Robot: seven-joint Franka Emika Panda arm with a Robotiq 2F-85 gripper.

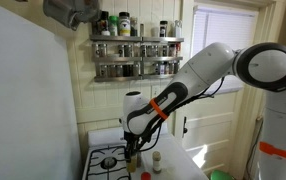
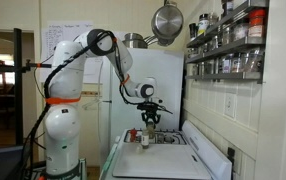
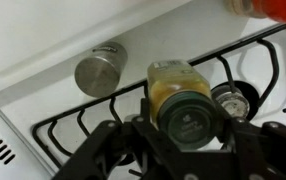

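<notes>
A small jar (image 3: 173,75) with amber-yellow contents and a dark greenish lid (image 3: 190,121) fills the middle of the wrist view. My gripper is shut on it near the lid, with dark fingers (image 3: 245,142) on both sides. From the first exterior view, the gripper (image 1: 132,154) points down at the stove's right edge, and the jar (image 1: 134,163) shows only small beneath it. The black stove grate (image 3: 68,125) lies under the jar in the wrist view; whether the jar touches anything cannot be told.
A silver-topped shaker (image 3: 100,70) stands on the white surface beside the grate. A stove burner (image 3: 232,101) is close to the right finger. Something red-topped (image 3: 283,8) sits at the upper right corner. Spice shelves (image 1: 136,60) hang on the back wall.
</notes>
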